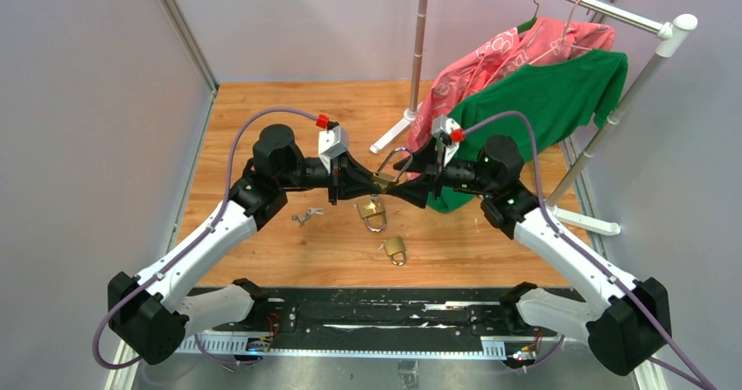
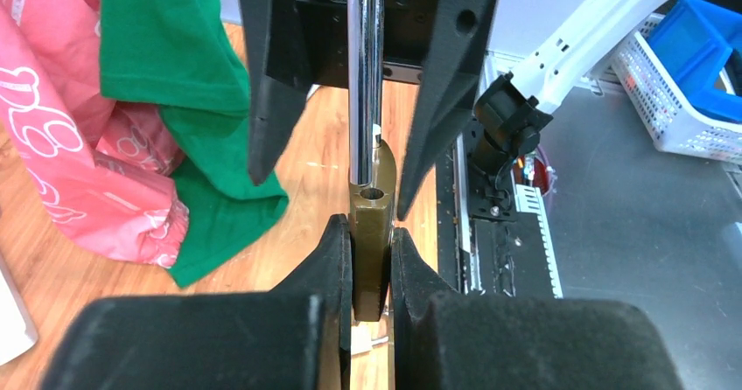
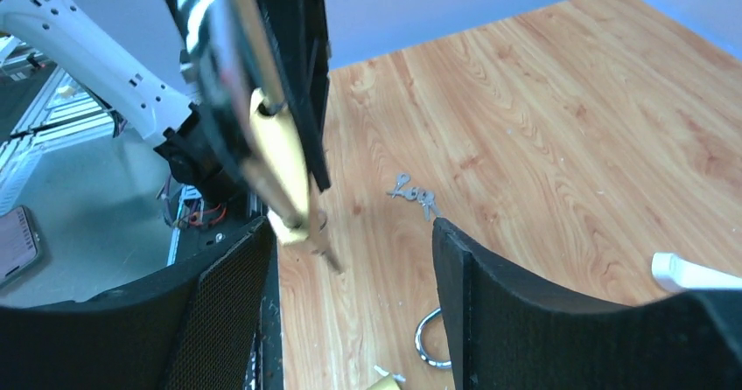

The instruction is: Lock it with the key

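A brass padlock (image 2: 372, 241) with a tall steel shackle (image 2: 366, 75) is gripped upright in my left gripper, at the middle of the top view. My right gripper is part open around the shackle's side, its two fingers either side of the padlock in the left wrist view; in the right wrist view the padlock is blurred. Below, on the board, lie a larger padlock (image 1: 371, 214), a smaller padlock (image 1: 394, 252) and a group of small keys (image 1: 308, 215), left of them.
A clothes rack (image 1: 643, 75) with pink and green garments (image 1: 542, 101) stands behind my right arm, close to it. The wooden board (image 1: 236, 128) is clear at the back left. Its front edge borders a black rail.
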